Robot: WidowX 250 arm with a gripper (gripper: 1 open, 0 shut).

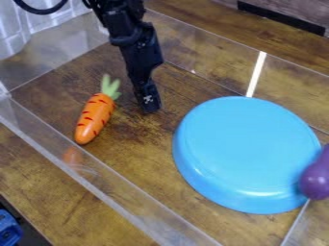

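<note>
My black gripper (pixel 146 98) points down at the wooden floor of a clear-walled bin, its tip low beside an orange toy carrot (pixel 94 119) with green top, which lies on its left, apart from it. Whether the fingers are open or shut I cannot tell.
A large blue plate (pixel 241 149) fills the right of the bin, with a purple toy eggplant (pixel 313 178) on its right edge. Clear plastic walls border the area; a blue object (pixel 7 231) sits outside at bottom left. Bare wood shows behind the gripper and below the carrot.
</note>
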